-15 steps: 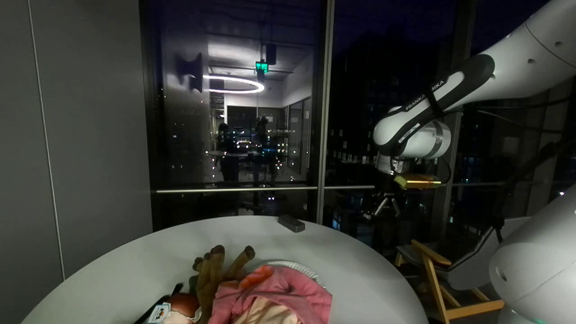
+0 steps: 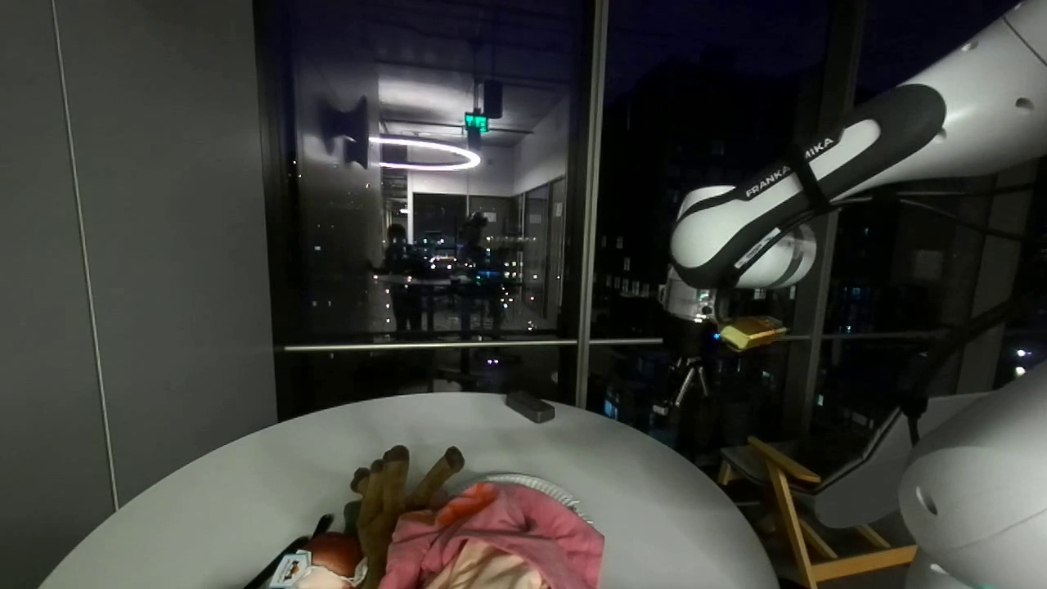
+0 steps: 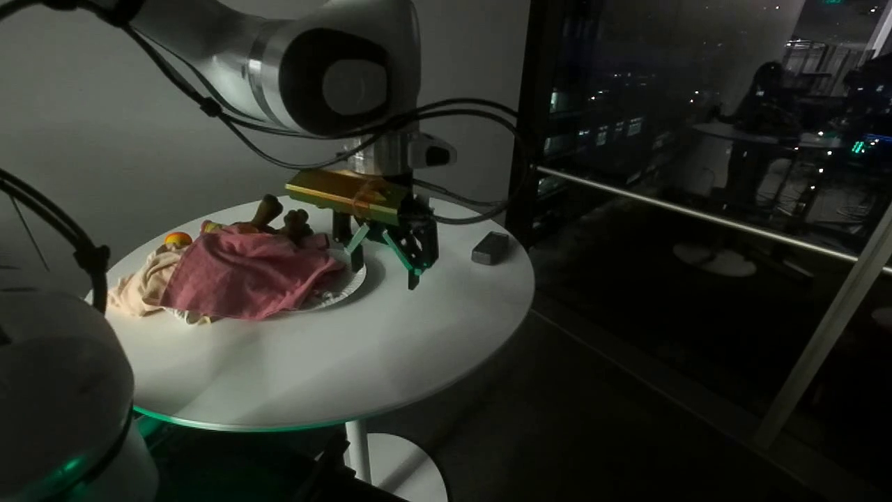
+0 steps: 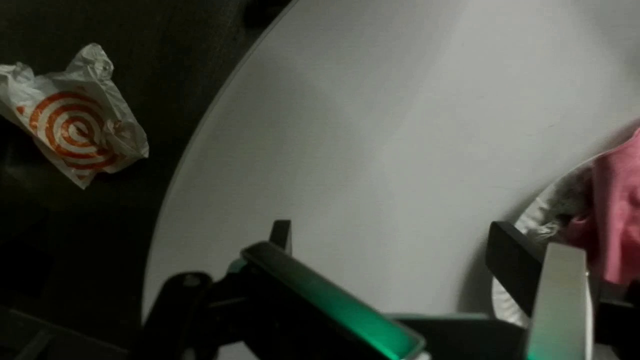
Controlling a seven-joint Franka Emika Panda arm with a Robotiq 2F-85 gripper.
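My gripper (image 3: pixel 385 269) hangs above the round white table (image 3: pixel 334 368), its fingers apart and nothing between them. The wrist view has the gripper over bare tabletop, one finger near the plate's edge in that picture. A pink cloth (image 3: pixel 251 276) lies draped over a white plate (image 3: pixel 347 287), covering most of it. Brown toy-like limbs (image 3: pixel 265 212) poke out behind the cloth. Beside them is a cream cloth (image 3: pixel 143 284). What lies under the cloths is hidden.
A dark grey box (image 3: pixel 490 248) sits alone near the table's far edge. A red round item (image 2: pixel 334 553) lies beside the brown limbs. On the floor is a white plastic bag (image 4: pixel 75 123) with red rings. The tabletop's near side is clear.
In exterior view 1, the arm's wrist and gripper have shifted slightly left and turned. The objects on the table have stayed put.
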